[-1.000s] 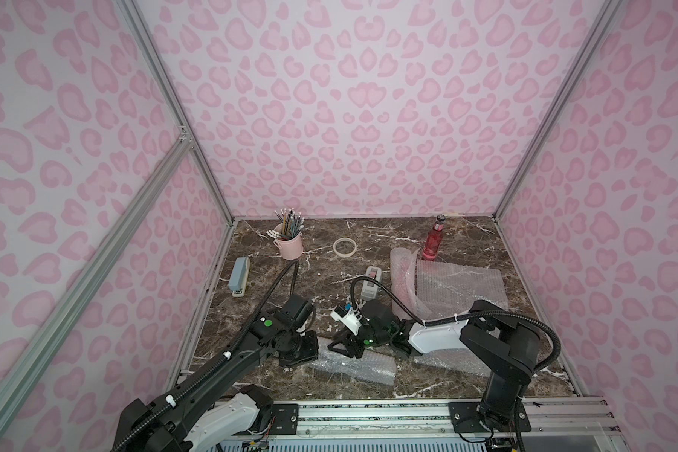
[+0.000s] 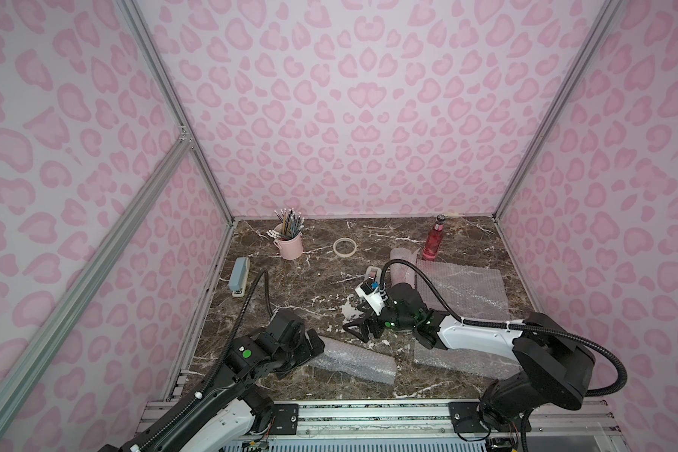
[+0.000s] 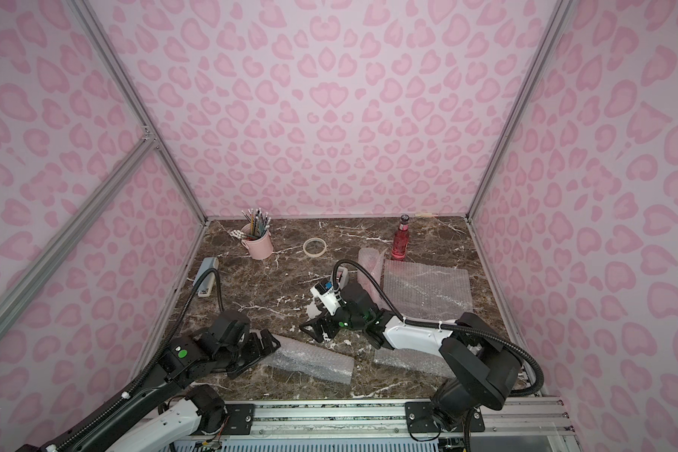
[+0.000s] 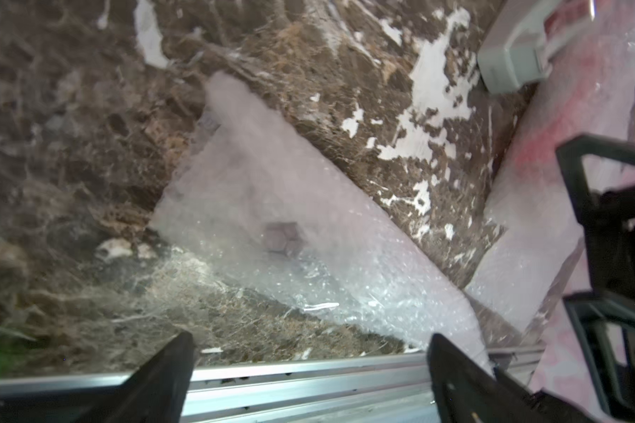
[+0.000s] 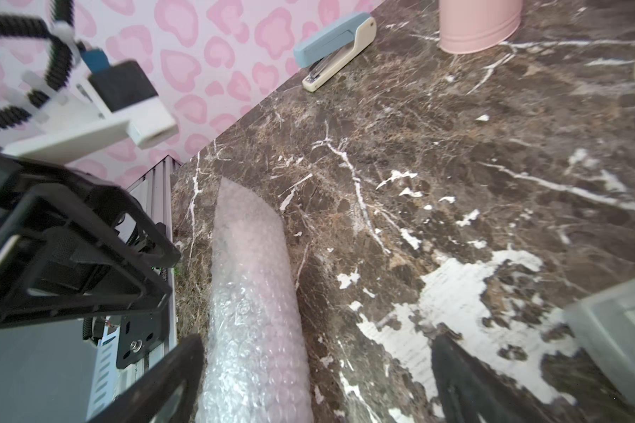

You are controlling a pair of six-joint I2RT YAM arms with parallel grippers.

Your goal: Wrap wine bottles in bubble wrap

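Note:
A rolled piece of bubble wrap (image 2: 354, 365) lies across the near middle of the table, its folded end filling the middle of the left wrist view. My left gripper is open above that end, nothing held. My right gripper stands open above the roll's right side, empty. Behind, a pinkish wrapped roll (image 2: 401, 263) lies beside flat bubble sheets (image 2: 459, 286) on the right. A red bottle (image 2: 433, 241) stands upright at the back right.
A grey tape dispenser (image 4: 504, 67) sits centre right. A tape ring (image 2: 344, 239), pink pen cup (image 2: 290, 248) and blue stapler (image 2: 239, 275) stand behind and left. The back middle and left table have bare room.
My left arm has pulled back toward the left front. My right gripper has risen and moved a little toward the back right. The bubble wrap roll lies about where it was.

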